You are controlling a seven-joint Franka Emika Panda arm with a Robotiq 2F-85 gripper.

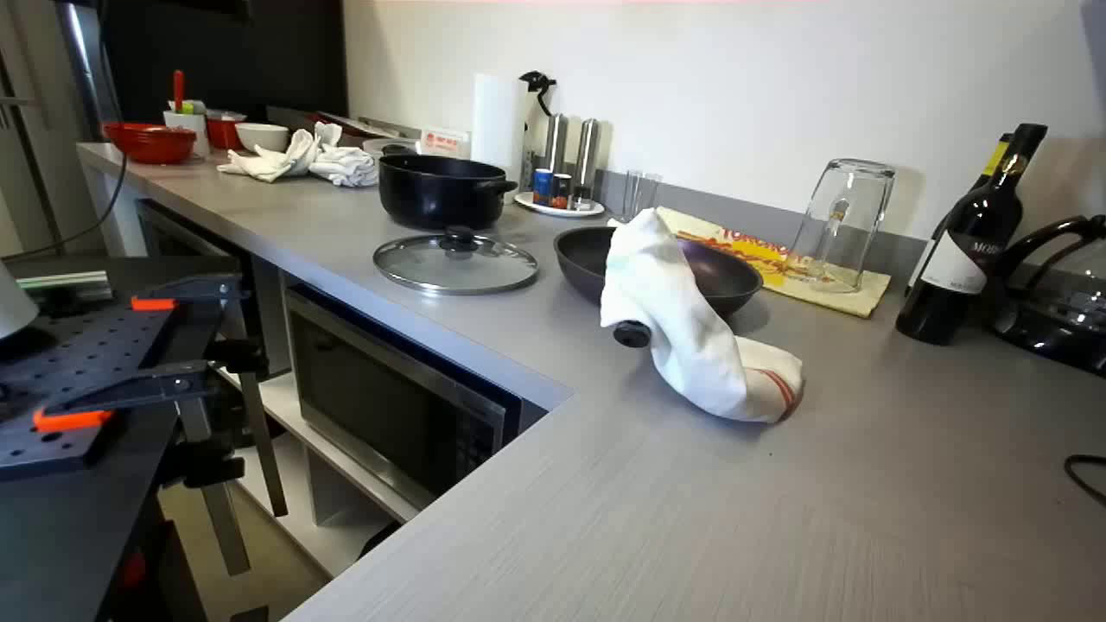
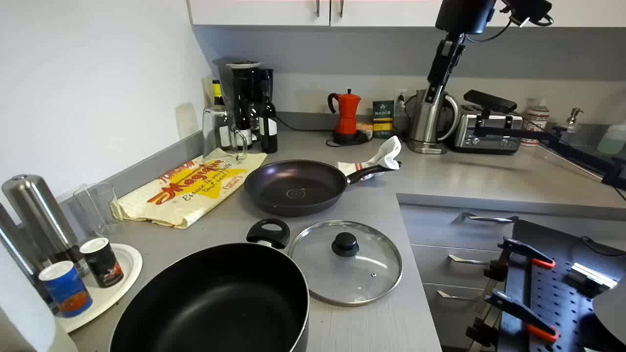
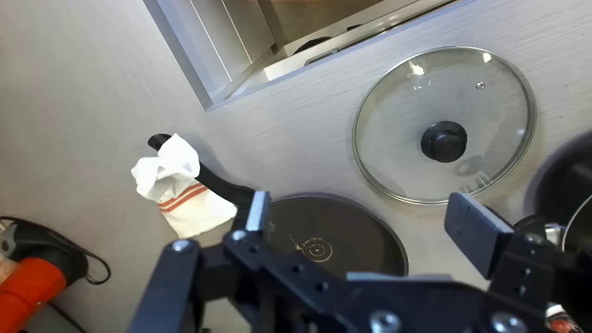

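Wide apart in the wrist view, the fingers of my gripper stand open with nothing between them, above the dark frying pan. A white towel with red stripes hangs over the pan's handle, its lower end on the counter. The handle tip pokes out from under it in exterior view 1, where the towel hides part of the pan. A glass lid with a black knob lies flat beside the pan, near a black pot. No gripper shows in exterior view 1.
A glass mug stands on the yellow printed cloth, close to wine bottles. Red moka pot, kettle and toaster line the back. Bare counter extends in front of the towel.
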